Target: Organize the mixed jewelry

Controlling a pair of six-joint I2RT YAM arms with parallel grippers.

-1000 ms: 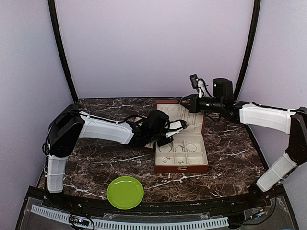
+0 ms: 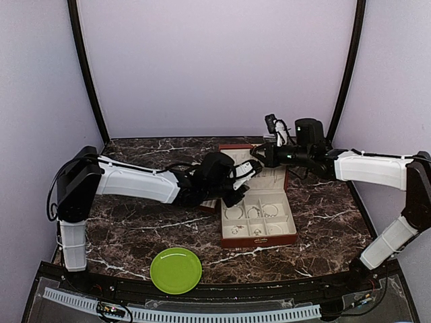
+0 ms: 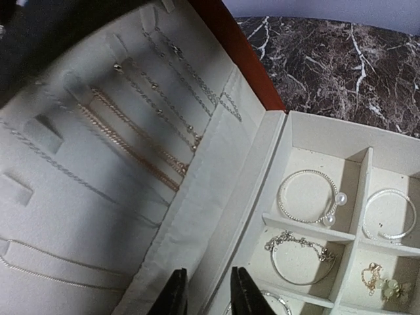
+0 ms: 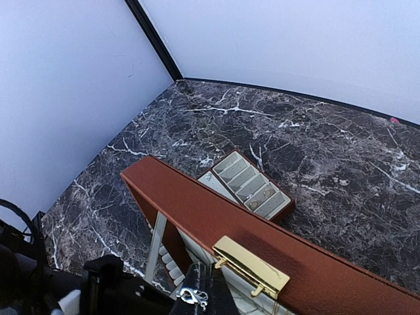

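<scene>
The open jewelry box (image 2: 258, 241) stands right of centre, its lid raised at the back. Several necklaces, among them a gold chain (image 3: 128, 154), hang along the lid lining (image 3: 216, 147). Bracelets, such as a pearl-ended bracelet (image 3: 305, 220), and small gold pieces (image 3: 372, 277) lie in the compartments. Over the seam between lid and tray, my left gripper is part open with nothing seen between its fingers. At the lid's top edge is my right gripper, shut, beside the brass latch (image 4: 251, 262). A silver clasp-like piece (image 4: 193, 296) shows at its fingers; whether it is gripped is unclear.
A smaller case (image 4: 252, 184) with divided rows lies to the left of the jewelry box, mostly hidden by my left arm in the top view. The green plate (image 2: 176, 270) is at the front left and empty. Bare marble (image 2: 135, 235) surrounds it.
The box has shifted slightly right and toward the front. My right gripper has come down a little at the lid's top edge. The left arm has moved only slightly.
</scene>
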